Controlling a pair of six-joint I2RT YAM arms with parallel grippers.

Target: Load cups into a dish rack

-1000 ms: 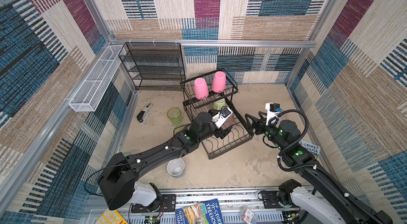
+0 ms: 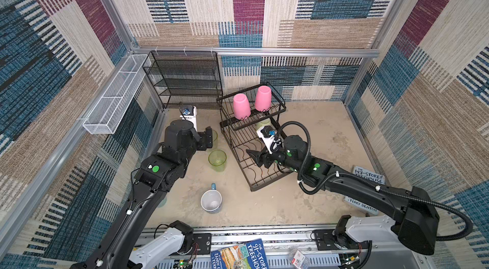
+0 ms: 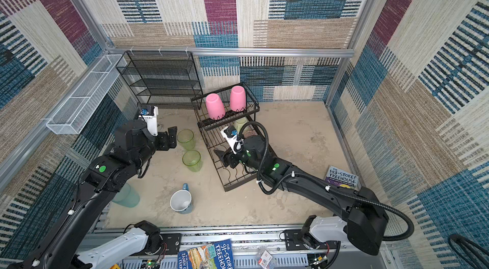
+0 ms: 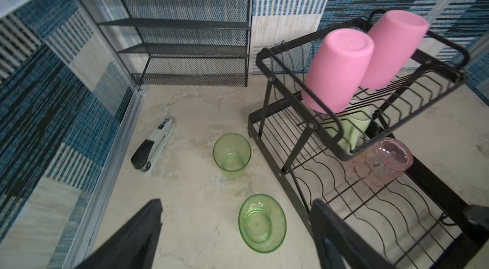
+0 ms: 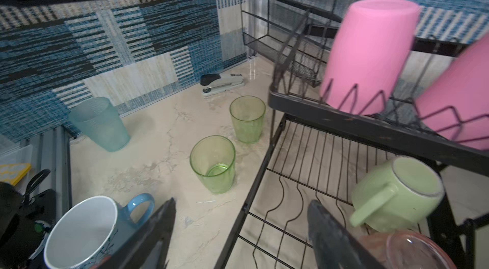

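Two pink cups (image 4: pixel 340 68) stand upside down on the upper tier of the black dish rack (image 2: pixel 262 185). On its lower tier lie a light green mug (image 5: pixel 394 195) and a clear pinkish glass (image 4: pixel 384 159). Two green glasses, one nearer (image 5: pixel 214 164) and one farther (image 5: pixel 248 118), stand upright left of the rack. A blue-white mug (image 3: pixel 181 201) and a teal cup (image 5: pixel 102 124) are also on the table. My left gripper (image 3: pixel 171 139) is open beside the green glasses, holding nothing. Over the lower tier, my right gripper has parted fingers, empty.
A stapler (image 4: pixel 152 144) lies at the back left, near the mesh shelf (image 4: pixel 178 50). A white wire basket (image 2: pixel 114 96) hangs on the left wall. A book lies at the right edge. Bare table remains right of the rack.
My left arm has swung from over the rack's lower tier to the left of the green glasses. My right arm has come in from the right to above that lower tier.
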